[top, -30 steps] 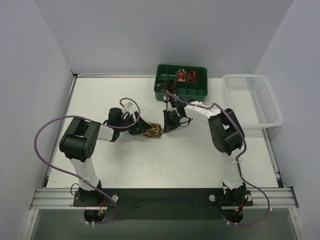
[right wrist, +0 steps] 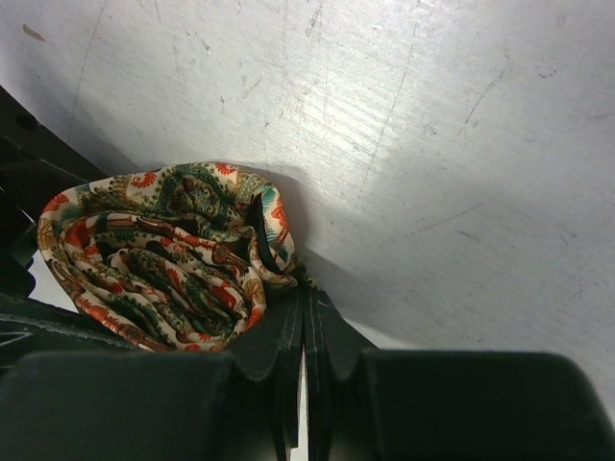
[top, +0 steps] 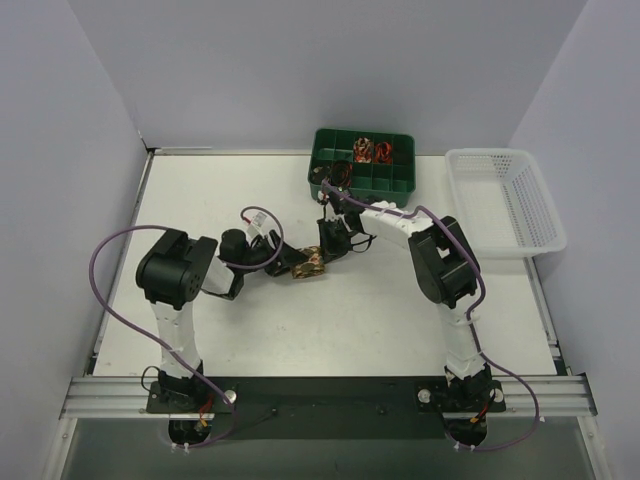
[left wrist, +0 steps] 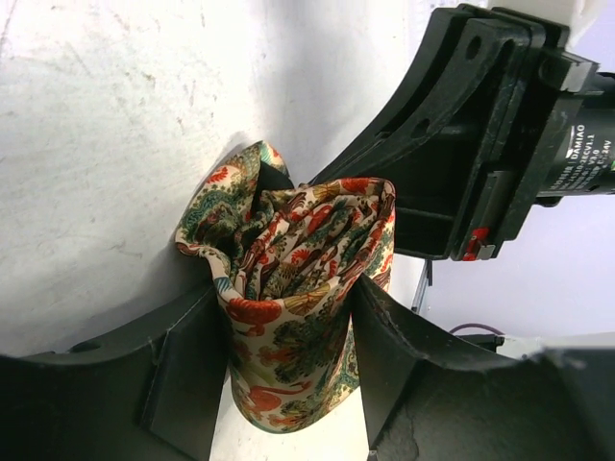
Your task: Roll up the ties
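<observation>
A floral-patterned tie (top: 309, 263), rolled into a loose bundle, rests on the table between my two grippers. In the left wrist view the folded tie (left wrist: 288, 317) fills the gap between the fingers of my left gripper; whether they press on it or stand loose, I cannot tell. My right gripper has its fingertips together at the outer end of the tie (right wrist: 159, 254), where the cloth edge runs in between them. From the left wrist view, the right gripper's dark fingers (left wrist: 413, 125) reach the roll's far side. The pinched edge is mostly hidden.
Behind the grippers is a green divided box (top: 400, 183) with several rolled ties in its compartments. An empty white basket (top: 462, 215) stands at the right. The table's front and left areas are clear.
The right gripper has shifted slightly left. The left arm's elbow has swung, and its gripper has turned and shifted a little. The tie has turned slightly.
</observation>
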